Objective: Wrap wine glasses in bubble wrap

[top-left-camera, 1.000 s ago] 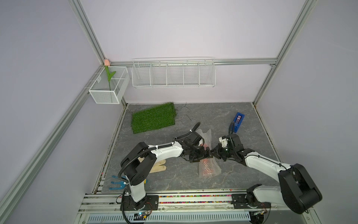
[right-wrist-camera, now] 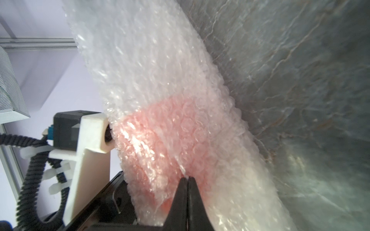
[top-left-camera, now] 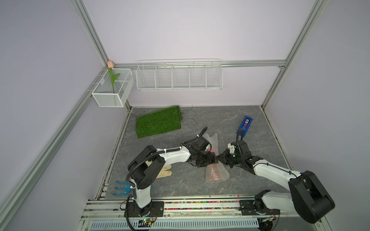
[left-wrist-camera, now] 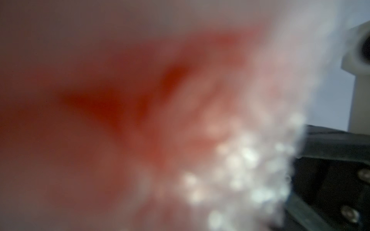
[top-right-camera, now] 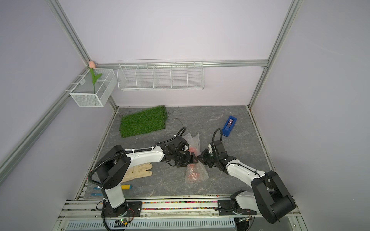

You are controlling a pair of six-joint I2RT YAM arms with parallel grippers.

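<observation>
A roll of clear bubble wrap [top-left-camera: 216, 176] lies front to back in the middle of the table, with something reddish [right-wrist-camera: 181, 123] showing through it; no glass outline can be made out. From the left, my left gripper [top-left-camera: 213, 158] reaches over the middle of the roll. The wrap [left-wrist-camera: 246, 169] fills the left wrist view, blurred and very close, so I cannot see how its fingers stand. On the roll's right side, my right gripper is shut, nothing visible between its fingers. Its tips are at the wrap's surface; whether they press on it I cannot tell.
A green turf mat [top-left-camera: 158, 121] lies at the back left, a blue case [top-left-camera: 245, 125] at the back right. Beige gloves [top-right-camera: 139, 172] and a blue fork-like tool [top-left-camera: 122, 188] sit beneath the left arm. Above hang a wire rack [top-left-camera: 179, 77] and a white basket [top-left-camera: 111, 100].
The left forearm has shifted slightly to the right. The right gripper has edged slightly downward in view.
</observation>
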